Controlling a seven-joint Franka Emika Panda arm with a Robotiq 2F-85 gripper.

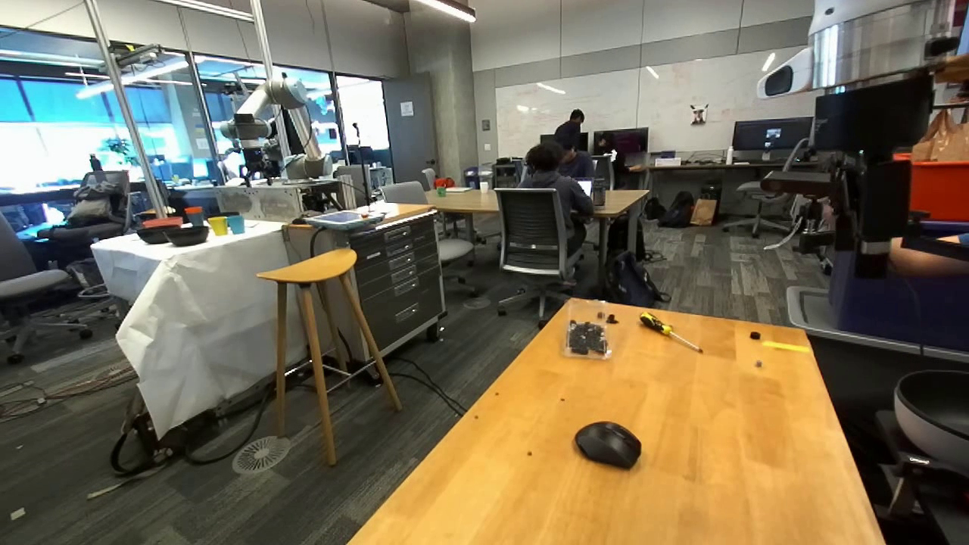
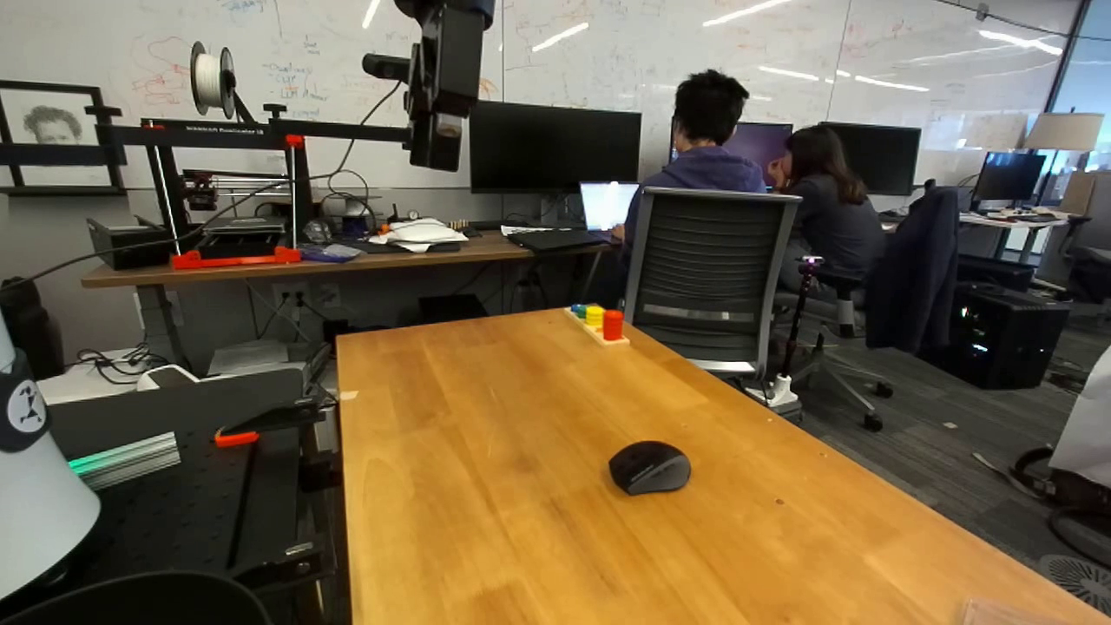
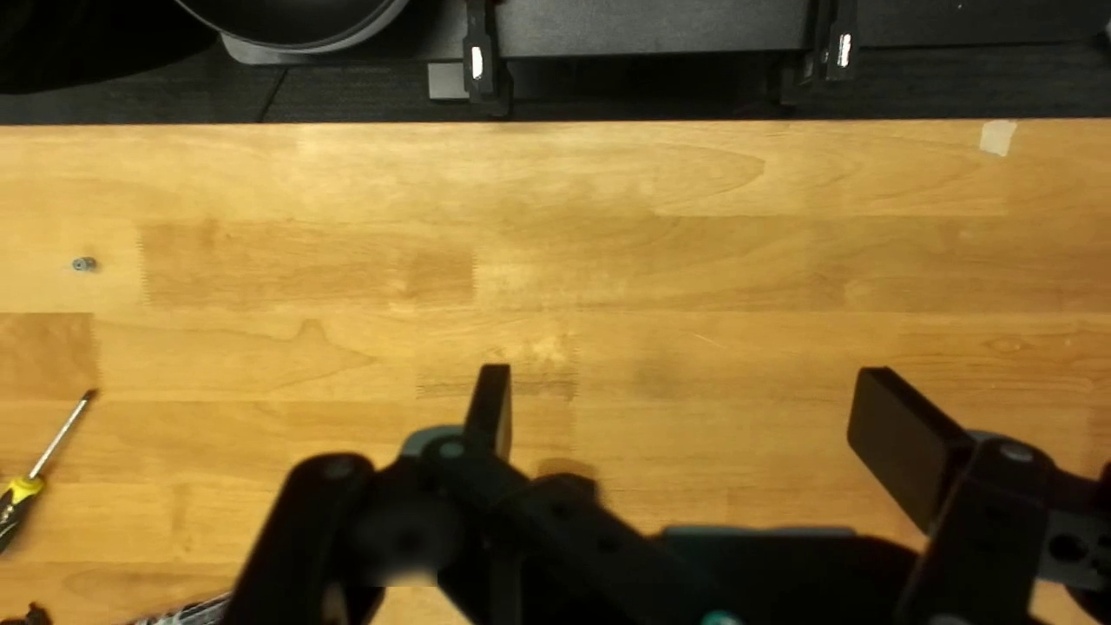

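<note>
My gripper stands open high over the table, with bare wood showing between its spread fingers in the wrist view. In exterior view 1 the gripper [image 1: 840, 241] hangs at the upper right, and in exterior view 2 the gripper [image 2: 435, 154] appears at the top, well above the surface. A black computer mouse [image 1: 609, 445] lies on the wooden table [image 1: 727, 436], apart from the gripper. Exterior view 2 shows that same mouse [image 2: 650, 468] right of the table's middle. I cannot make it out clearly in the wrist view, where the gripper covers the lower part.
A yellow-black screwdriver [image 1: 670, 332], a clear box of dark pieces [image 1: 587, 337] and a yellow strip [image 1: 784, 346] lie at one end. Coloured stacking pegs [image 2: 601, 324] stand at another edge. A dark bowl [image 1: 940, 404] sits beyond the table. Wide wood areas around the mouse are free.
</note>
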